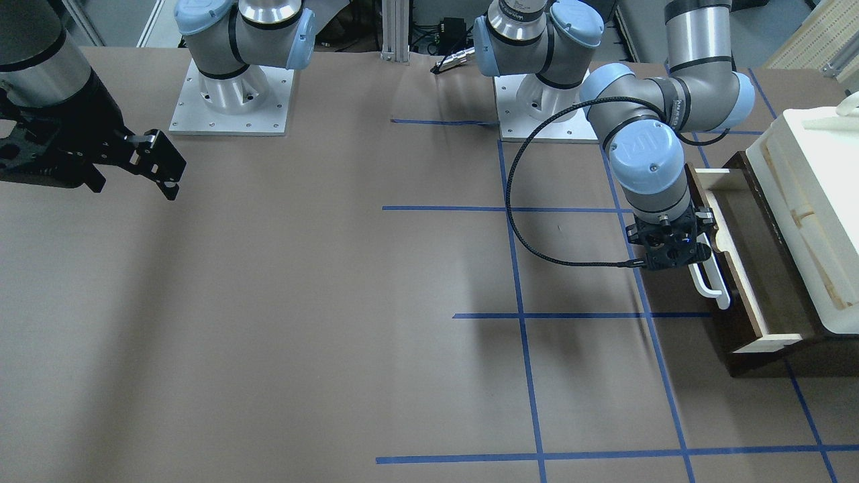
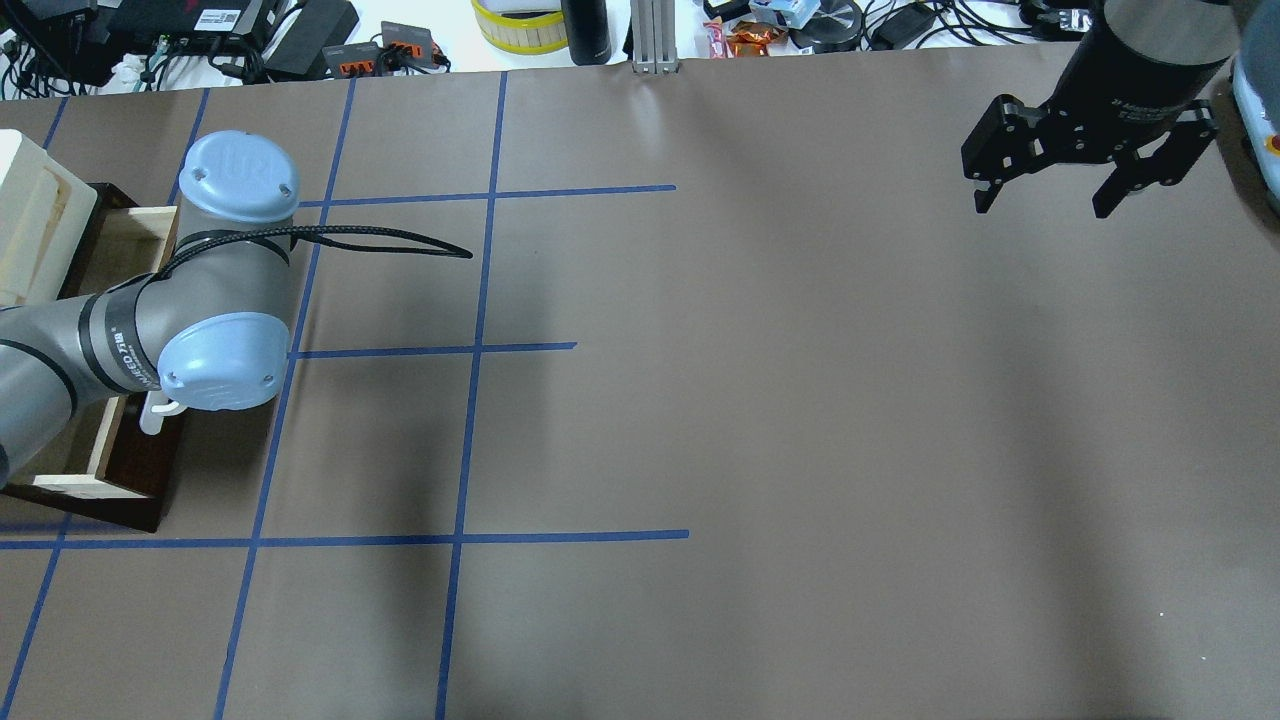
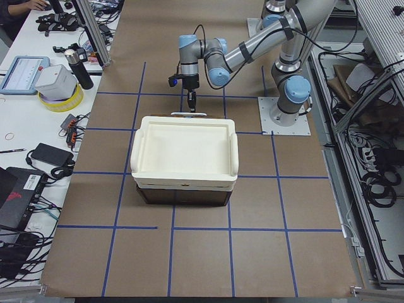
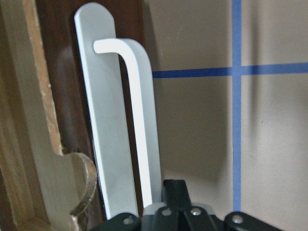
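A dark wooden drawer [image 1: 753,241] with pale inner boards stands partly out of the box under a white lid [image 1: 813,217]. Its white handle [image 4: 142,110] runs along the drawer front in the wrist view. My gripper [image 1: 676,245] is down at that handle, its black fingertips [image 4: 175,195] at the handle's near end, low in the wrist view. Whether they are shut, or hold anything, is hidden. In the top view my arm covers much of the drawer and gripper.
A second arm's black gripper [image 2: 1086,144] hangs over the far side of the table. The taped floor of the table [image 1: 362,306] between is clear. Other arm bases stand along the back edge.
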